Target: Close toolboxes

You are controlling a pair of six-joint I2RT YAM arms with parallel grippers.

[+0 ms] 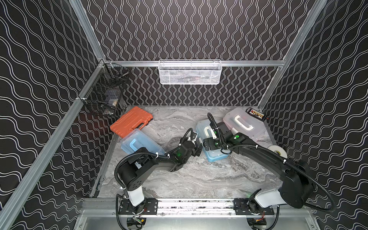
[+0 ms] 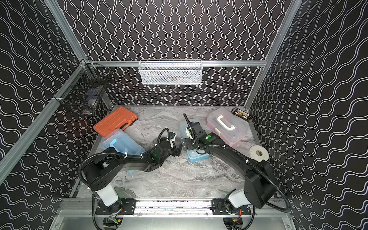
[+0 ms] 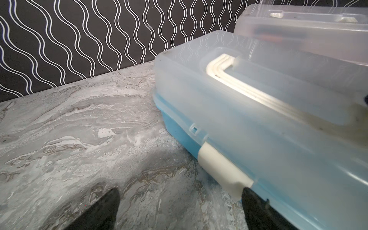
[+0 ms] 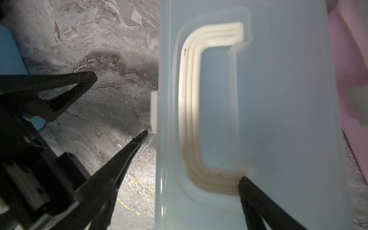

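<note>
The blue toolbox (image 1: 210, 155) stands mid-table, its cloudy lid (image 3: 237, 103) down over the blue base. A white handle (image 4: 189, 107) lies folded on the lid. On the left side is a white latch (image 3: 224, 168); whether it is snapped cannot be told. My left gripper is open at that side, one fingertip (image 4: 143, 135) close to the latch's near end; contact is unclear. Over the lid, my right gripper stands open, one finger (image 4: 253, 195) in front of the handle's end, nothing held.
A pink toolbox (image 1: 245, 124) stands close on the right. To the left lie an orange case (image 1: 130, 120) and another clear-lidded blue box (image 1: 141, 141), partly behind my left arm. A tape roll (image 2: 258, 153) sits at right. The front table is clear.
</note>
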